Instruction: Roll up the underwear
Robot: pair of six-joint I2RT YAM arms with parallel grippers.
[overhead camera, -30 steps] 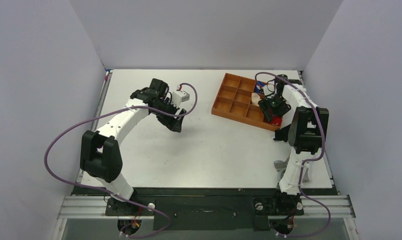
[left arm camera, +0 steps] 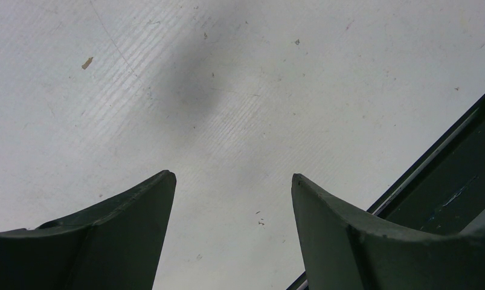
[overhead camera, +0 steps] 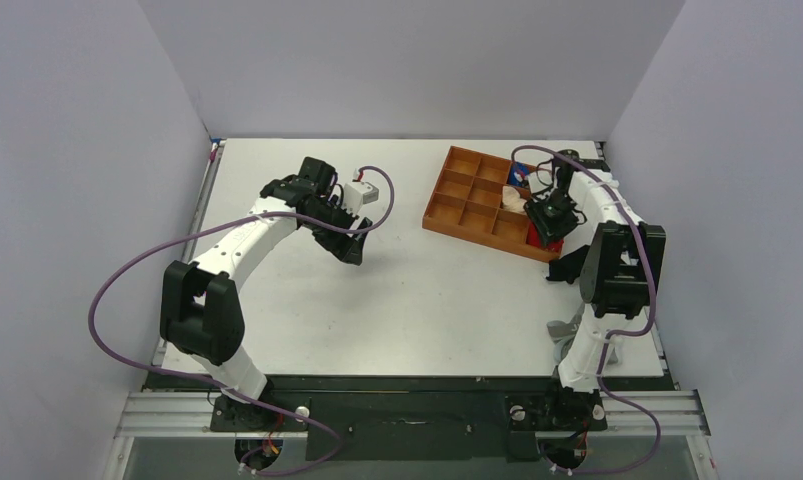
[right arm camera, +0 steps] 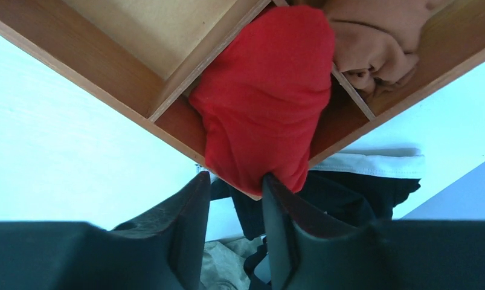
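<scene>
Rolled red underwear fills a corner compartment of the wooden divided box. From above, my right gripper covers part of it. In the right wrist view this gripper is partly open over the box's corner. Its right fingertip overlaps the lower end of the red roll; whether it touches cannot be made out. No cloth is clamped between the fingers. Far to the left, my left gripper hangs over bare table. Its fingers stand wide apart, with only tabletop between them.
A brown rolled cloth lies in the neighbouring compartment. Black clothing is beside the box, and grey cloth lies nearer the front. Several compartments of the box are empty. Mid-table is clear.
My right gripper has shifted slightly to the right, staying above the red roll's corner of the box. The left arm has not moved.
</scene>
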